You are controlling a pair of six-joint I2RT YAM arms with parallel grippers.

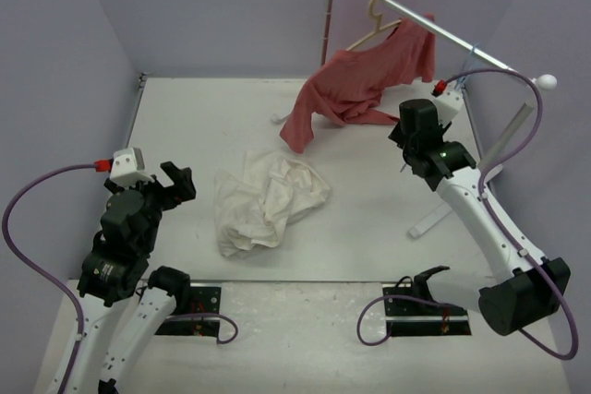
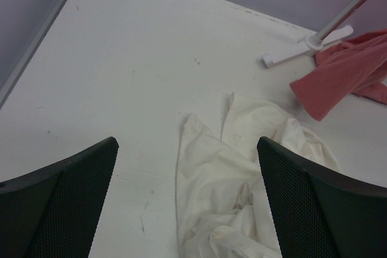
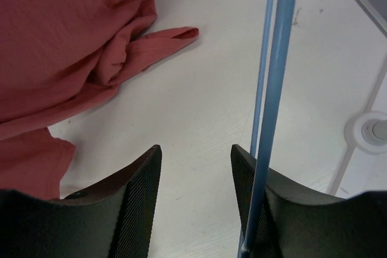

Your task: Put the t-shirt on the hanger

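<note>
A crumpled cream t-shirt (image 1: 270, 200) lies flat on the white table, left of centre. From the rail, near its right end, hangs a blue hanger (image 1: 469, 62). In the right wrist view the blue hanger (image 3: 277, 58) appears nearly edge-on and crosses in front of the right-hand finger. My right gripper is open, its fingers apart; bare table shows through the gap, with no grip on the hanger visible. My left gripper stands open, with the cream t-shirt (image 2: 217, 179) beyond and below it and nothing between its fingers.
A red shirt (image 1: 369, 76) drapes from a beige hanger (image 1: 374, 25) on the white rail (image 1: 416, 17), its lower part resting on the table. A white rack foot (image 1: 429, 220) lies at the right. The table's left back area is clear.
</note>
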